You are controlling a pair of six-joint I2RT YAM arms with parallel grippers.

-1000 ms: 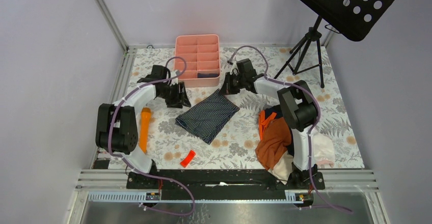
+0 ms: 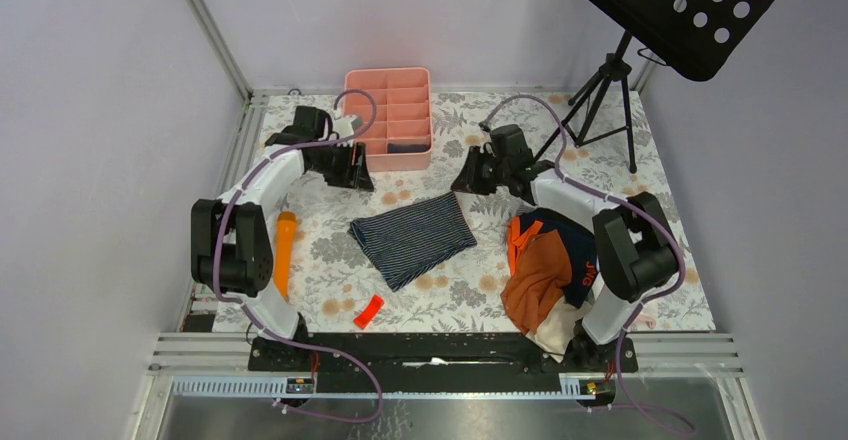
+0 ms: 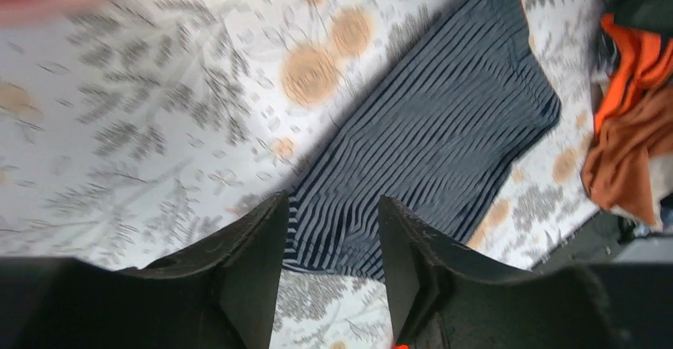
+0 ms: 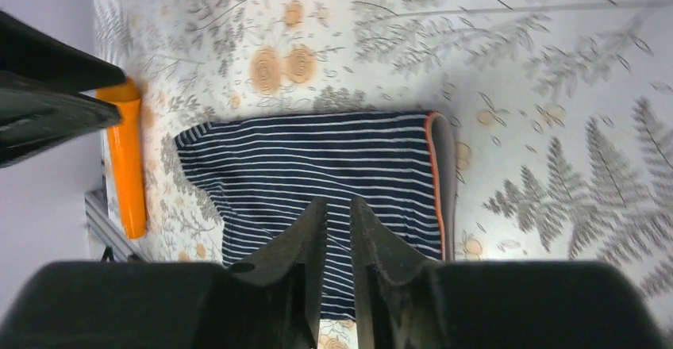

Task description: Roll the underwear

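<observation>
The striped navy underwear (image 2: 410, 240) lies folded flat in the middle of the table, one corner turned at its left (image 3: 421, 135). In the right wrist view its right edge shows an orange seam (image 4: 317, 166). My left gripper (image 2: 352, 175) hangs above the table up and left of the cloth, fingers apart with nothing between them (image 3: 333, 214). My right gripper (image 2: 465, 180) is over the cloth's upper right corner; in its wrist view the fingertips (image 4: 359, 210) look close together, with the cloth below them.
A pink compartment box (image 2: 387, 110) stands at the back. A pile of clothes (image 2: 540, 280) lies at the right. An orange stick (image 2: 284, 250) is at the left, a red piece (image 2: 368, 310) at the front, a black stand (image 2: 628, 130) at the back right.
My right gripper has moved rightward, and the underwear's upper right part has shifted right and down, turning the cloth slightly. My left gripper has risen a little toward the back.
</observation>
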